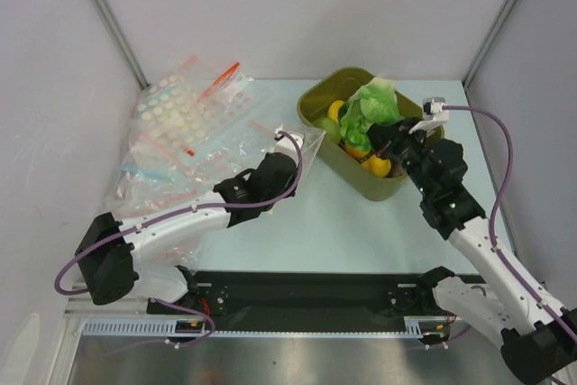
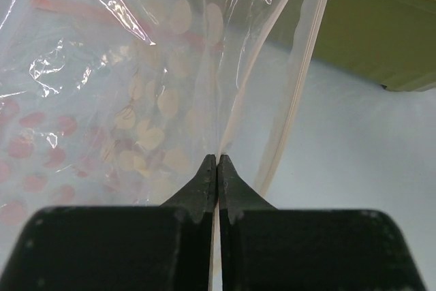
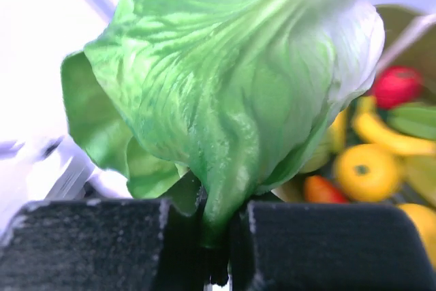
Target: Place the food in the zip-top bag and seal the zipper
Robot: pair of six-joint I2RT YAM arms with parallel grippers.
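In the top view, a lettuce leaf [image 1: 370, 105] hangs above the food bin, my right gripper [image 1: 389, 132] shut on it; in the right wrist view the leaf [image 3: 225, 80] fills the middle. My left gripper is shut on the thin edge of a clear zip bag [image 2: 136, 100], which is partly raised beside the bin. More clear bags [image 1: 180, 123] lie on the table's left.
The olive bin [image 1: 361, 182] holds fruit and vegetables, including a banana [image 3: 388, 134], a red item [image 3: 396, 86] and orange pieces [image 3: 368, 172]. Bare table shows in front of the bin and bags.
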